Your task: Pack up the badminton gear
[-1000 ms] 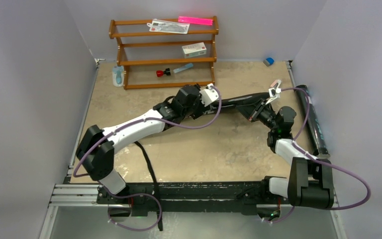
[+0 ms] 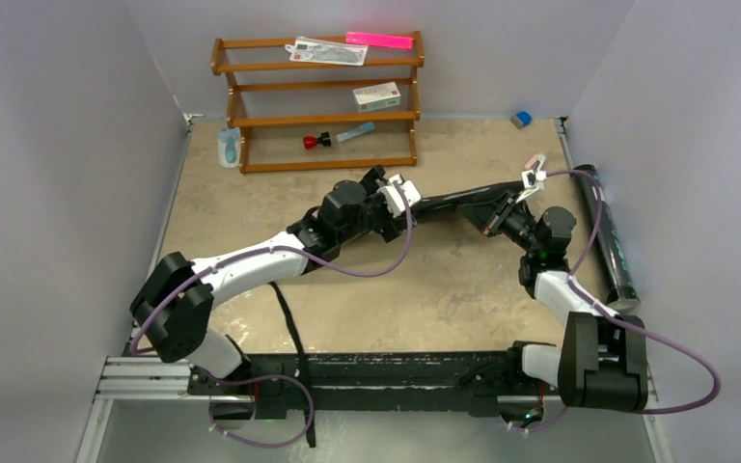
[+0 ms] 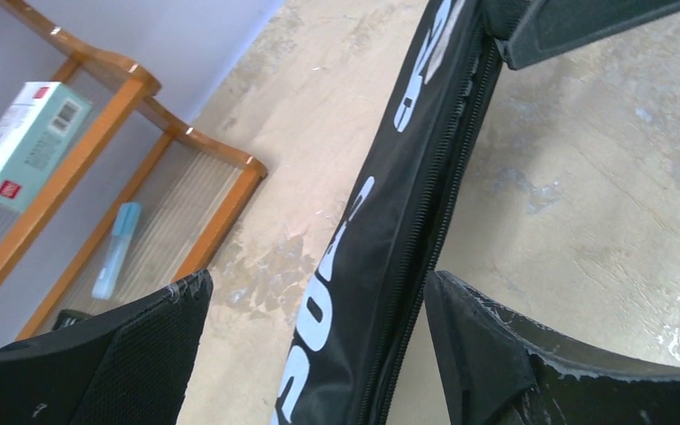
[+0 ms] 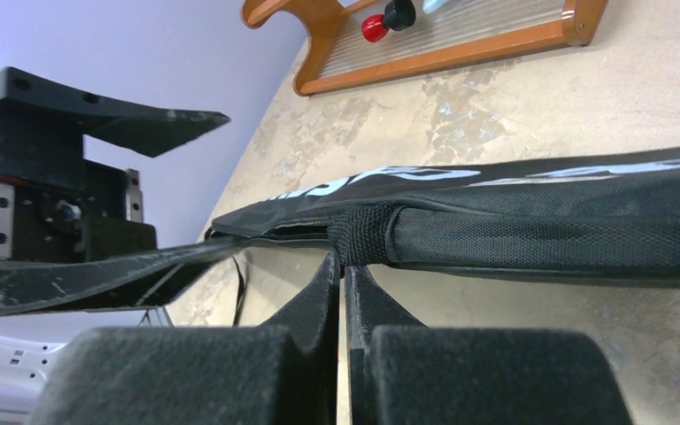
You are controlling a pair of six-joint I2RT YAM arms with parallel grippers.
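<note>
A long black zippered bag with white letters stretches across the middle of the table. My left gripper is open; in its wrist view the bag passes through the gap, apart from both fingers. In the right wrist view, the left gripper is at the left, above the bag. My right gripper is shut at the bag's right part. Dark bag fabric is bunched at its fingertips and appears thinly pinched there. The left part of the bag is hidden under the left arm in the top view.
A wooden rack at the back holds a white box, a blue-capped tube and a red-and-black item. A black roll lies along the right wall. A black strap hangs over the front edge. The front middle is clear.
The right arm and the bag's right end look unmoved.
</note>
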